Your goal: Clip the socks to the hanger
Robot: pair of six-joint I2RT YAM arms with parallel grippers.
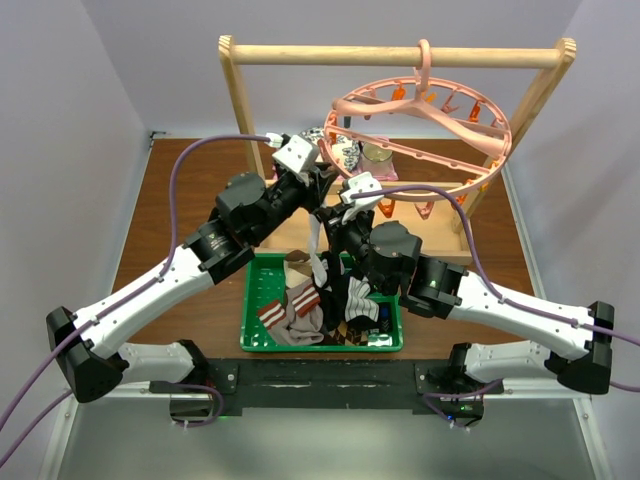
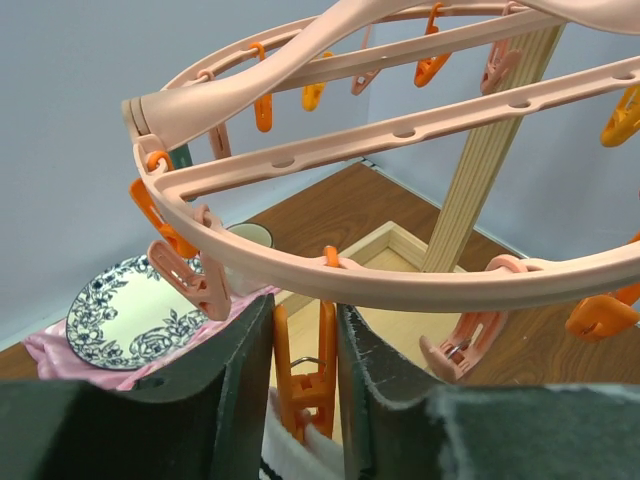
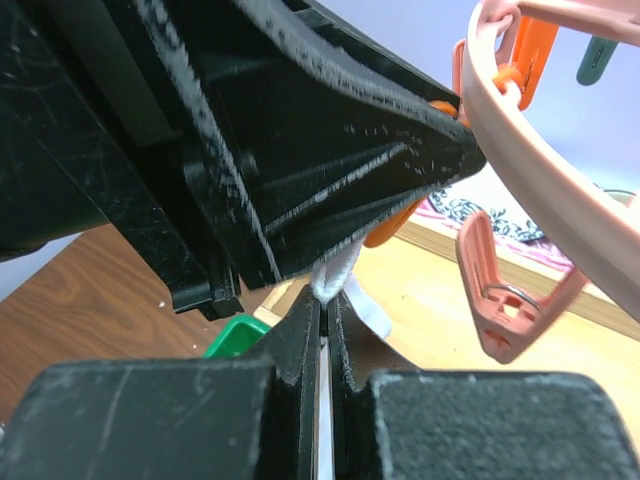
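The pink round clip hanger [image 1: 465, 180] hangs from the wooden rail, ringed with orange and pink clips. In the left wrist view my left gripper has its fingertips either side of an orange clip [image 2: 310, 390] on the rim, whose lower end meets a pale sock [image 2: 290, 450]. My right gripper is shut on that sock, just below the left gripper, which fills much of the right wrist view. The sock hangs down in a white strip over the green bin.
The green bin [image 1: 250, 330] below holds several socks. A wooden stand [image 1: 238, 100] frames the hanger. A patterned plate [image 2: 130, 310] and a cup stand behind. Other clips hang close beside both grippers.
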